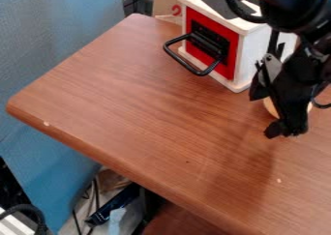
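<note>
My black gripper (277, 128) hangs low over the right part of the wooden table, its tip pointing down, and whether its fingers are open or shut is unclear. A pale round object (268, 106) is partly hidden behind it. At the back stands a white box (238, 77) with a red front (225, 67) and a black handle (177, 60) sticking out towards the left, apart from the gripper.
A cardboard piece (165, 7) stands behind the box. A blue padded surface (52, 45) lies left of the table. Cables and clutter sit below the left edge. The table's middle and left are clear.
</note>
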